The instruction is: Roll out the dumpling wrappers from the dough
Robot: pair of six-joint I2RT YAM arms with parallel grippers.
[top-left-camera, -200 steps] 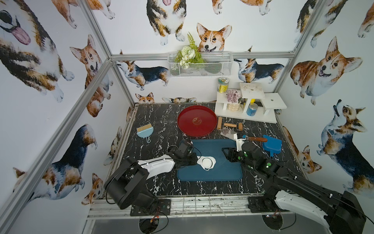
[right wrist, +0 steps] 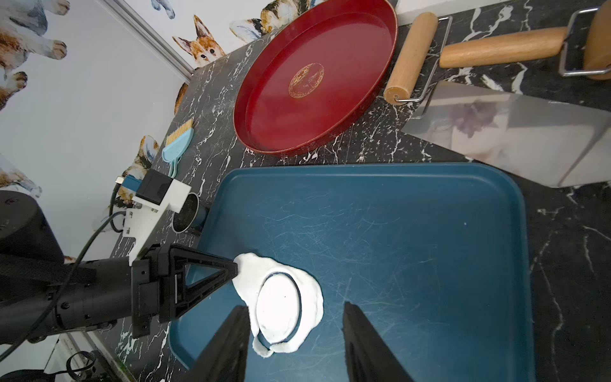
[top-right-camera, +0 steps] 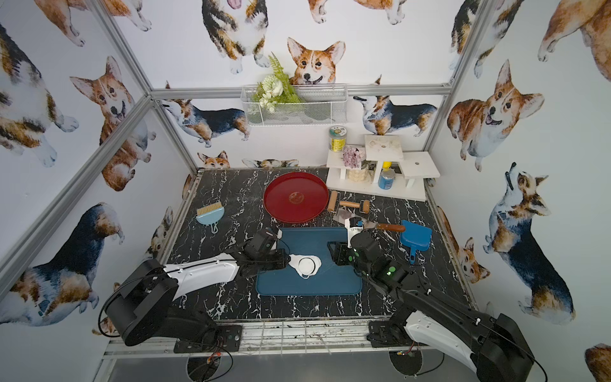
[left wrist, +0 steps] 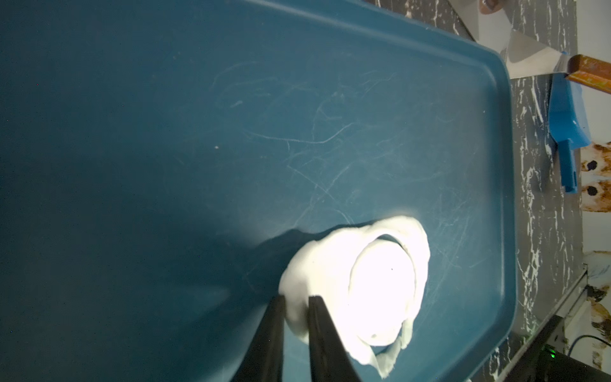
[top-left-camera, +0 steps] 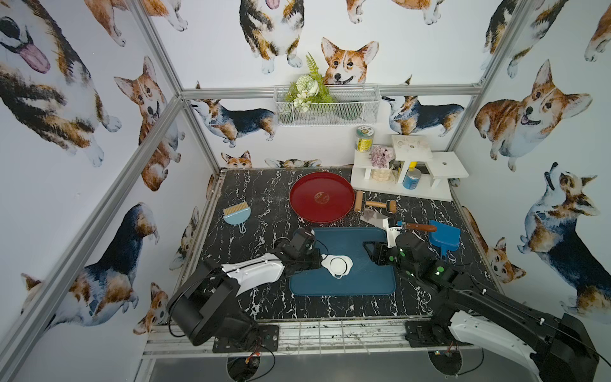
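Flattened white dough [left wrist: 327,267] lies on the blue board [left wrist: 222,159], cut into a round wrapper [left wrist: 383,289] and a surrounding scrap. A dark gap separates them along part of the circle, and thin scrap ends trail at the near side. My left gripper is shut on the scrap's thick left edge, which shows between its fingertips. From the right wrist view, the left gripper's tip [right wrist: 234,268] meets that same edge. My right gripper hangs open above the board, right of the dough, with nothing held. A wooden roller [right wrist: 502,49] rests behind the board.
Behind the board sits a red round tray [right wrist: 318,76]. A metal scraper [right wrist: 509,127] lies by the back right edge, and a dark cup [right wrist: 189,213] stands by the left edge. The board's right half [right wrist: 413,254] is bare.
The left arm's elbow has shifted very slightly left. Dough, left gripper tip and right arm look about the same.
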